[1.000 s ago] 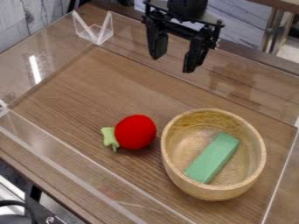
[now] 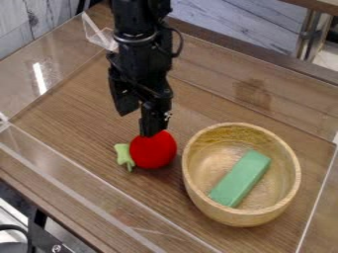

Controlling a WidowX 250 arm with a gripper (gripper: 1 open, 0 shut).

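My black gripper (image 2: 138, 119) hangs over the wooden tray floor, open, just above and left of a red tomato-like object (image 2: 154, 150) with a small green stem. The fingers reach down close to the object's top. A light wooden bowl (image 2: 203, 205) at the right holds a green rectangular block (image 2: 240, 180).
The wooden surface (image 2: 59, 138) is clear to the left and behind. Raised edges run along the back and right. A clear plastic piece stands at the upper left, partly behind the arm. A dark cable shows at the bottom left corner.
The arm has come down and toward the front left, from the back right to just over the red object. The red object and the bowl look unmoved.
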